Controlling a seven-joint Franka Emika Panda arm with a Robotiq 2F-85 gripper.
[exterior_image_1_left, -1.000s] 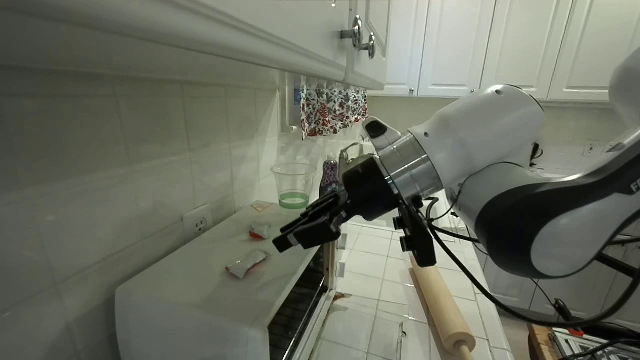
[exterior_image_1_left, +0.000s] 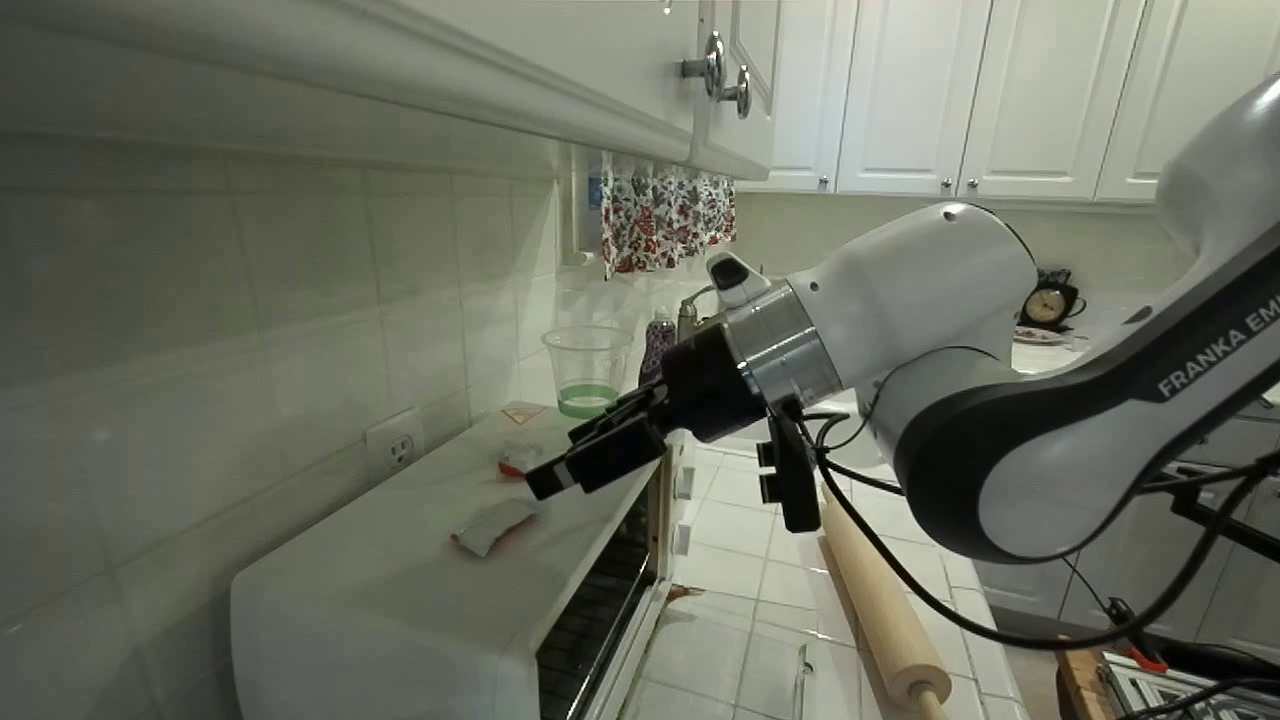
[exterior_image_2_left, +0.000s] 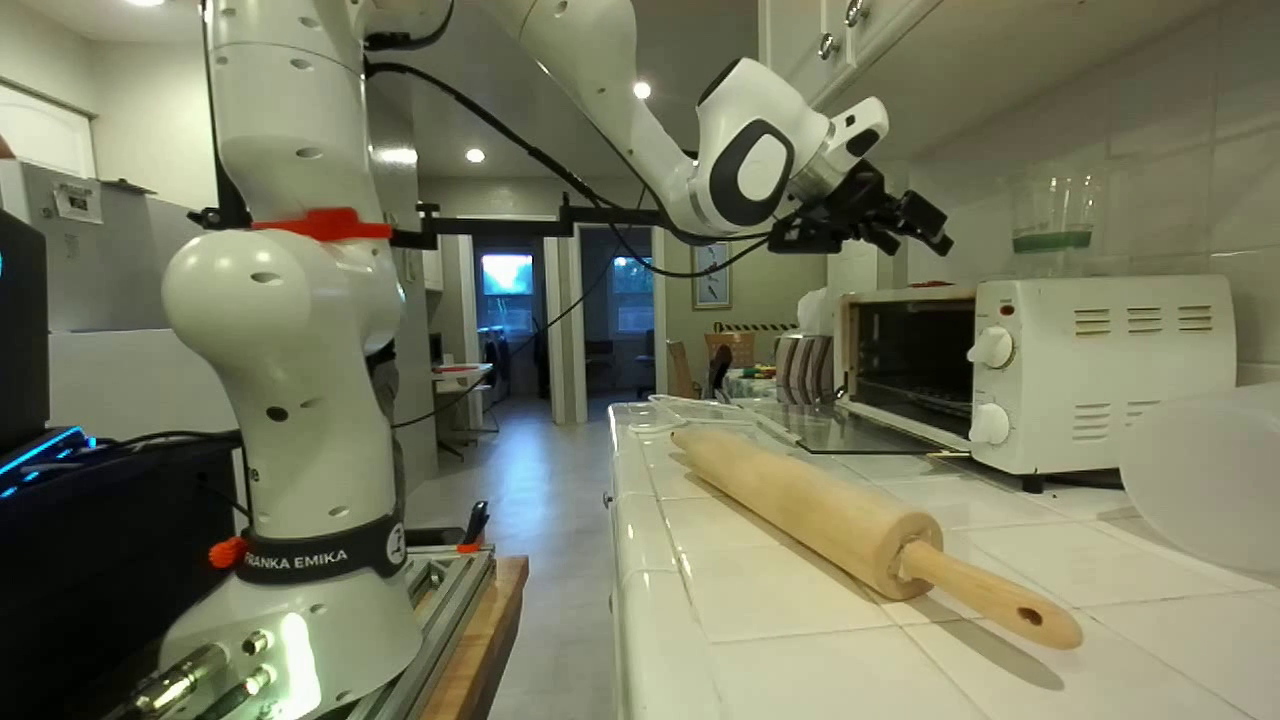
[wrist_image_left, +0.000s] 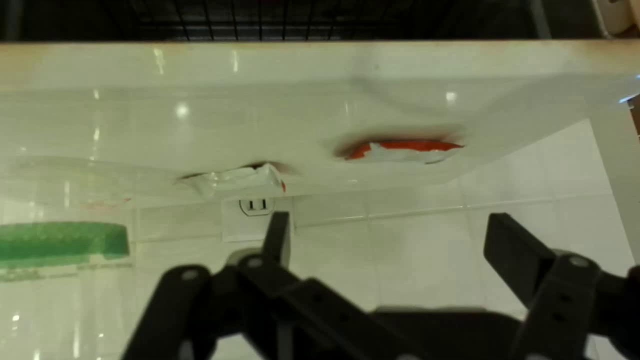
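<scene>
My gripper is open, with nothing between its fingers. It hangs above the front part of a white toaster oven (exterior_image_2_left: 1110, 372), tilted down toward the wall. On the oven's top lie two small red-and-white packets. The nearer packet (exterior_image_1_left: 494, 526) in exterior view 1 shows as a red-edged packet (wrist_image_left: 411, 151) right of centre in the wrist view. The other packet (exterior_image_1_left: 519, 458), partly crumpled, sits farther along; in the wrist view this white packet (wrist_image_left: 240, 180) is left of centre. My fingertips appear apart from both.
A clear tub with a green band (exterior_image_1_left: 588, 372) stands at the oven top's far end. The oven's door is down, over the tiled counter (exterior_image_2_left: 768, 600). A rolling pin (exterior_image_2_left: 816, 504) lies in front. Cabinets (exterior_image_1_left: 576, 72) overhang the oven; the tiled wall (exterior_image_1_left: 240, 360) backs it.
My arm has moved left and slightly forward in exterior view 1, bringing the gripper farther over the oven top. The packets, tub and rolling pin have stayed put.
</scene>
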